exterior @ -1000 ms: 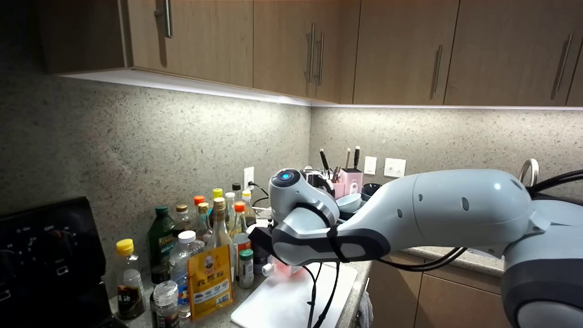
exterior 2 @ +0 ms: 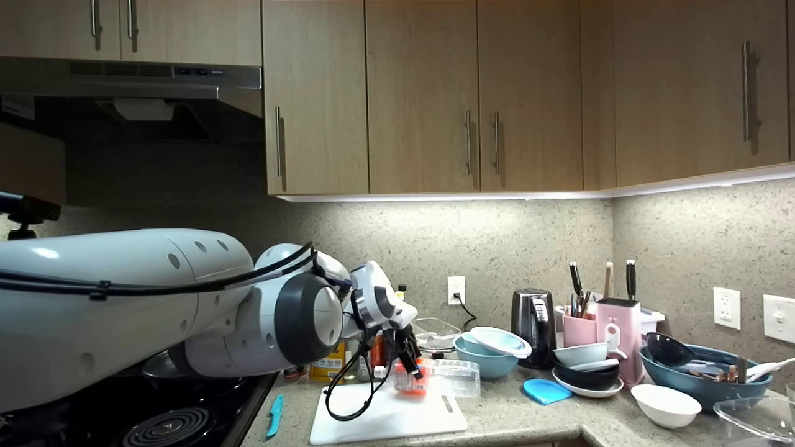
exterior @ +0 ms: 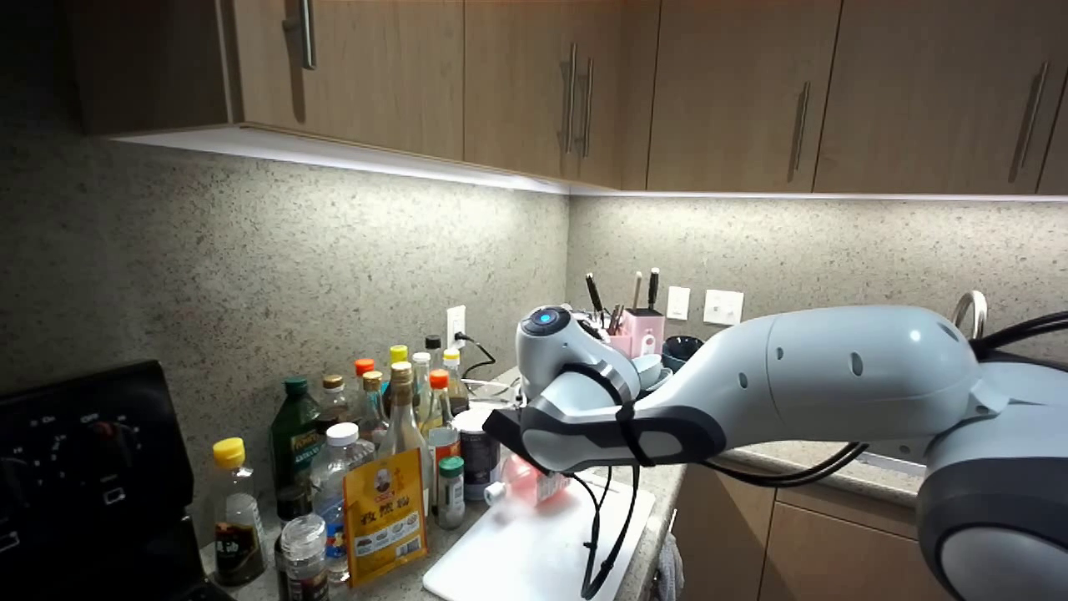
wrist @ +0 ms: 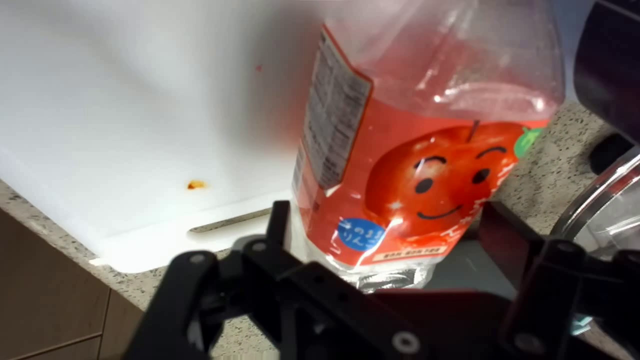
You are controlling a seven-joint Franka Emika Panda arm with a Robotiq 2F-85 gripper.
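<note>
A clear plastic bottle with a red label and a smiling apple point(wrist: 432, 180) lies on its side over the white cutting board point(wrist: 120, 120). In exterior view 2 the bottle point(exterior 2: 408, 383) is at the board's back edge, and its white cap points left. My gripper stands open at the bottle's base end, one finger in view on either side of it. The wrist view does not settle whether either finger touches it. From exterior view 1 the arm hides the fingers, while part of the bottle point(exterior: 522, 481) shows beneath.
Several sauce bottles point(exterior: 400, 411) and a yellow packet point(exterior: 385, 516) crowd the counter by the wall. A clear container point(exterior 2: 458, 377) and blue bowls point(exterior 2: 484, 361) sit right of the bottle. The front of the cutting board point(exterior 2: 387, 424) is clear.
In exterior view 1 my arm's wrist has shifted right, away from the sauce bottles, and more of the red-label bottle shows. The bottle appears nearly where it was, its cap slightly further right.
</note>
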